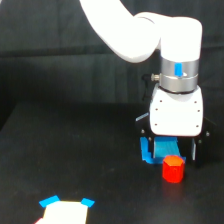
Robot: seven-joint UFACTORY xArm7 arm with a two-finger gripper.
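Observation:
The gripper [170, 146], below the white hand on the right side, points down over a blue piece [163, 149]. Its dark fingers stand wide apart. A red block [173, 169] with a lighter top sits on the dark table just in front of the blue piece, overlapping it in this view. The hand and the red block hide part of the blue piece, and whether the gripper touches it is unclear.
At the lower left a pale board [64, 213] is cut off by the frame's edge, with blue corner pieces [49, 201] and a bit of red beside it. The dark table [75, 150] is clear across the middle and left.

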